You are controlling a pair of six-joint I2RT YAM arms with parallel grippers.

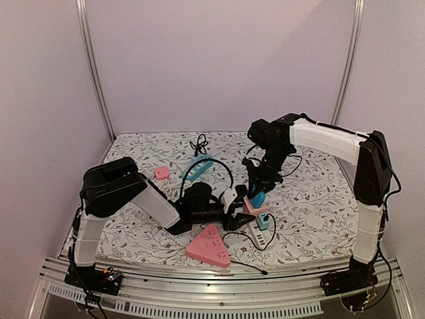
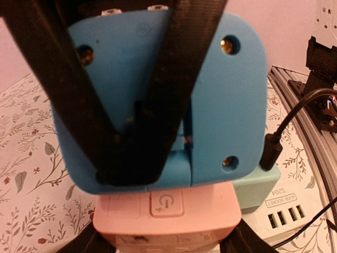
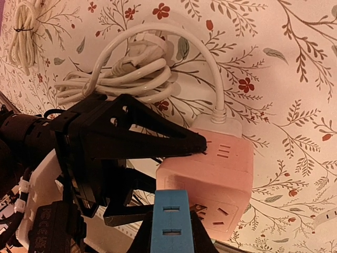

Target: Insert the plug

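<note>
A blue plug adapter point(image 1: 258, 198) point(image 2: 226, 100) point(image 3: 171, 221) is held in my right gripper point(image 1: 256, 186), shut on it, directly over and close against a pink cube socket point(image 1: 254, 209) point(image 2: 166, 216) point(image 3: 221, 174). My left gripper point(image 1: 238, 214) is shut on the pink socket from the side, its fingers low in the left wrist view. Brass shows in the holes near the blue adapter's corners in the left wrist view.
A white power strip point(image 1: 259, 239) with a mint adapter point(image 1: 262, 222) lies just below. A pink triangular strip point(image 1: 207, 247), a blue strip point(image 1: 197, 171), a small pink block point(image 1: 161, 173) and coiled white cables point(image 3: 121, 84) lie around. The table's right side is fairly clear.
</note>
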